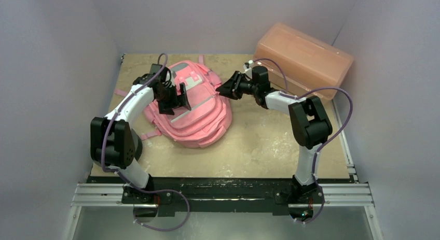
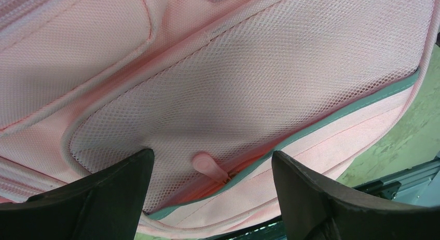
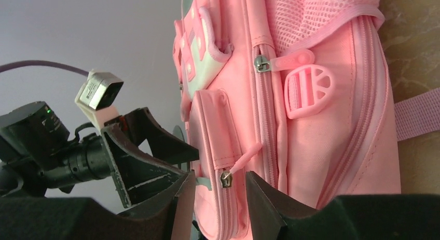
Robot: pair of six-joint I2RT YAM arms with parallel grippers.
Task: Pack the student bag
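Note:
The pink student bag [image 1: 200, 123] lies on the table, left of centre. Over its front stands my left gripper [image 1: 186, 97], open. In the left wrist view, a pink tab [image 2: 209, 166] and an orange-red gap beside grey-green trim [image 2: 311, 128] show between the spread fingers. My right gripper [image 1: 222, 94] is at the bag's right edge, its fingers parted. In the right wrist view, a pink zipper pull [image 3: 245, 158] on a metal slider [image 3: 225, 179] shows between the fingertips, with nothing seen gripped. Another zipper pull [image 3: 293, 59] lies farther up. The bag's inside is mostly hidden.
A translucent orange box [image 1: 306, 56] stands at the back right, behind the right arm. The tabletop [image 1: 264, 146] right of the bag is bare. Grey walls close in the sides and back. Straps [image 1: 151, 134] stick out from the bag's left side.

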